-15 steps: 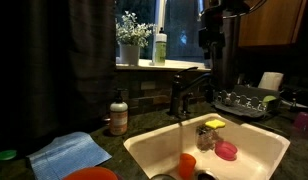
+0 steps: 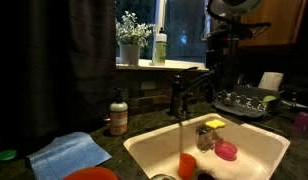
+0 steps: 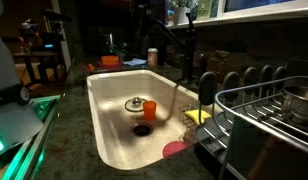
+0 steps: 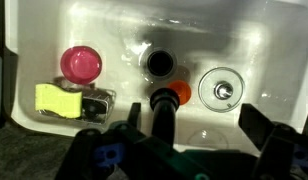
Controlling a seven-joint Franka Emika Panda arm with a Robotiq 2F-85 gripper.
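My gripper is open above the white sink (image 4: 209,35), its two dark fingers wide apart with nothing held. In the wrist view an orange cup (image 4: 181,90) sits in the sink between them in the picture, partly covered by the black faucet (image 4: 165,118). A round lid with a knob (image 4: 222,90) lies right of the cup. To the left are a pink round dish (image 4: 82,65) and a yellow sponge (image 4: 58,100) on a clear container (image 4: 96,104). The cup (image 3: 150,112) stands beside the drain (image 3: 143,129) in exterior view 2.
Behind the sink, the tall faucet (image 2: 176,96) rises close to the arm. A wire dish rack (image 3: 256,105) with a metal pot (image 3: 299,102) stands beside the sink. A soap bottle (image 2: 118,114) and blue cloth (image 2: 69,154) lie on the counter's left.
The arm has shifted slightly right and come lower over the sink area. The objects in the sink look unmoved.
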